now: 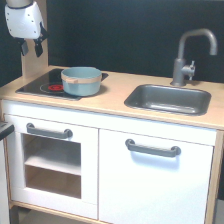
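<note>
A blue-grey pot [84, 86] with a brownish handle rests on the black stovetop [45, 84], partly over its right side. My gripper [32, 48] hangs high at the upper left, above and left of the pot and well apart from it. Its two dark fingers look spread, and nothing shows between them. The far part of the stovetop behind the pot is hidden.
A metal sink [168, 98] is set into the wooden counter [120, 88] on the right, with a tall grey faucet [184, 58] behind it. Bare counter lies between pot and sink. Below are white cabinet doors [155, 178] with dark handles.
</note>
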